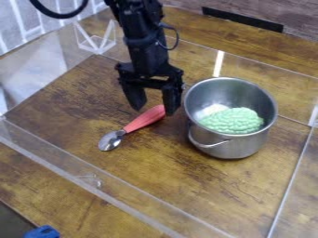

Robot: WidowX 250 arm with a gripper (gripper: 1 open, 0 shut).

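My black gripper (pixel 152 100) hangs low over the wooden table, just left of a steel pot and above the red handle of a spoon (pixel 141 121); its fingers are open, and whether they touch the handle I cannot tell. The spoon's metal bowl points toward the lower left. In the steel pot (pixel 218 146) lies a pale green textured object (pixel 231 120).
Clear plastic edging runs along the left and right sides of the wooden table (pixel 162 195). A blue object (pixel 40 231) shows at the bottom left corner. The left and front of the tabletop have free room.
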